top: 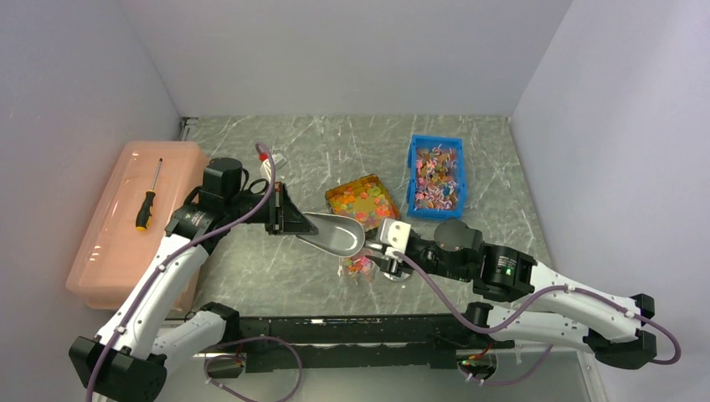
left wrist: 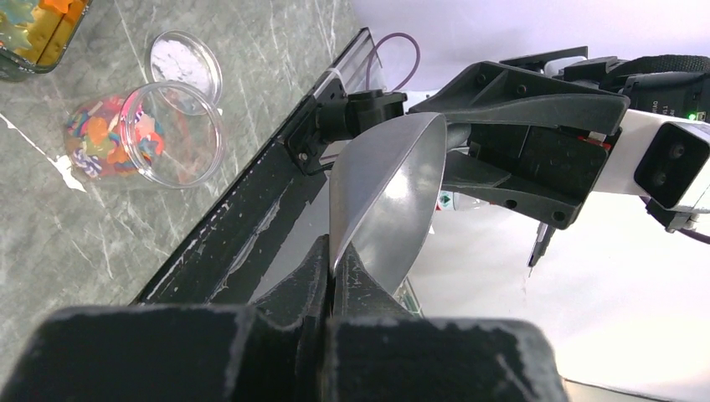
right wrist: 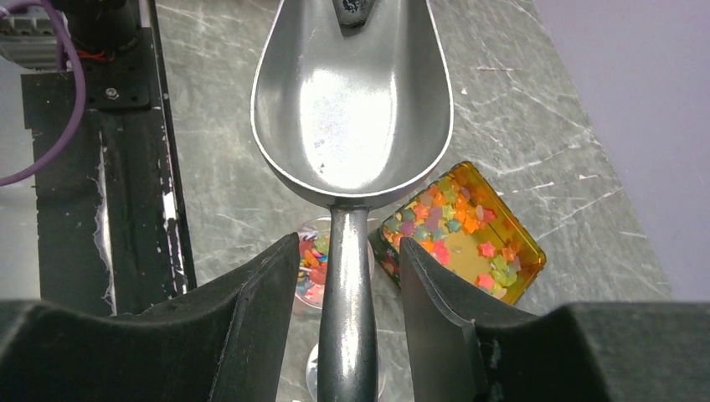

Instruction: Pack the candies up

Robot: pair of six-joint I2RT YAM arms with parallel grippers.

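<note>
Between the arms hangs a metal scoop [top: 337, 237]. My left gripper [top: 310, 228] is shut on its front edge; in the left wrist view the scoop's rim [left wrist: 336, 226] runs into the closed fingertips. On the other side my right gripper stands open, with the scoop's handle [right wrist: 347, 335] passing between its fingers and gaps showing at both sides. Below, a clear jar [left wrist: 174, 138] with colourful gummy candies stands upright, its round lid [left wrist: 186, 63] beside it. An amber tray [top: 370, 177] of star-shaped candies sits behind the jar.
Farther right stands a blue basket [top: 460, 172] full of wrapped candies. A peach box [top: 105, 239] with a screwdriver [top: 146, 205] on it is at the left. A small red-capped bottle [top: 264, 157] lies near the left arm. Bare marble shows at the back.
</note>
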